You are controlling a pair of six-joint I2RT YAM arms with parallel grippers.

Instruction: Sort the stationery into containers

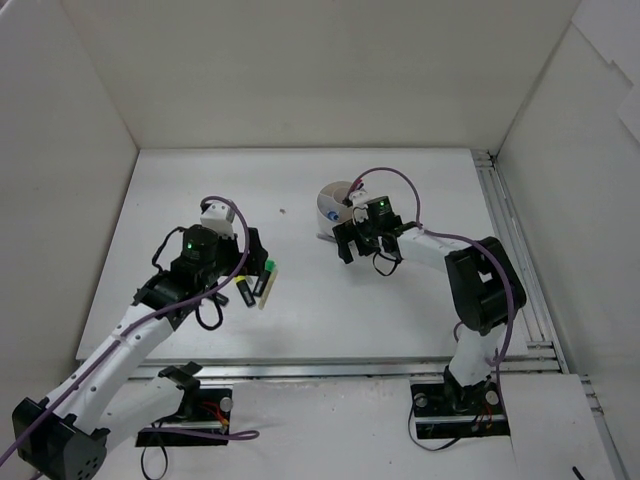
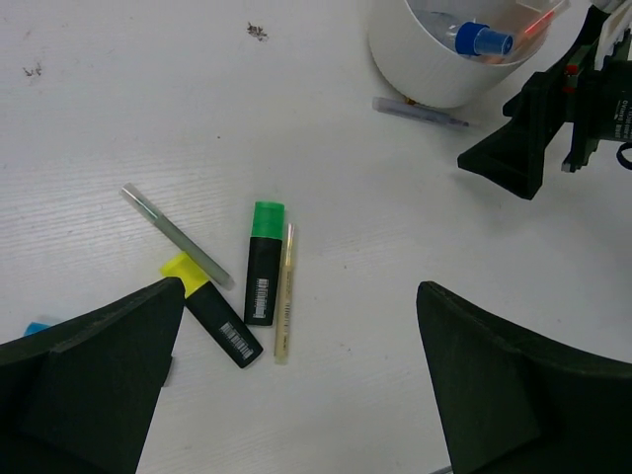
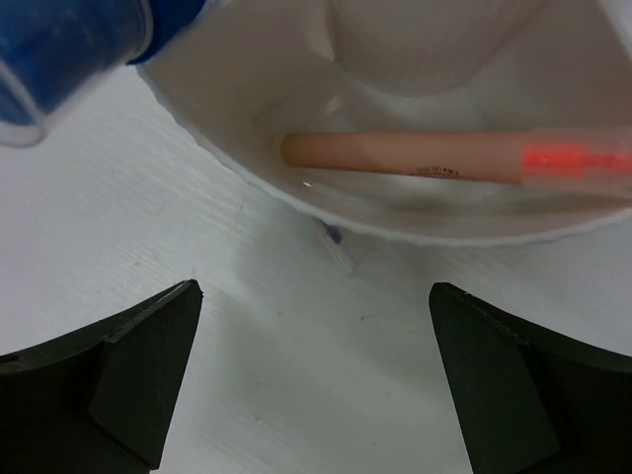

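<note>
The white divided holder [image 2: 415, 64] holds a clear blue-capped tube [image 2: 482, 39] and an orange pen [image 3: 395, 152]. A greyish-purple pen [image 2: 420, 112] lies on the table by its base. Just in front of the holder, my right gripper stands open and empty. Above the loose stationery, my left gripper is open, nothing between its fingers. Beneath it lie a green-capped highlighter [image 2: 263, 276], a thin yellowish pen [image 2: 285, 296], a yellow-capped highlighter [image 2: 225, 324] and a grey-green pen [image 2: 178, 235]. A blue-capped marker [image 2: 36, 328] is mostly hidden by the left finger.
The white table [image 1: 430, 310] is bare at its front right and back left. A metal rail [image 1: 300, 368] runs along the front edge, and another [image 1: 510, 250] along the right. Walls close off the back and both sides.
</note>
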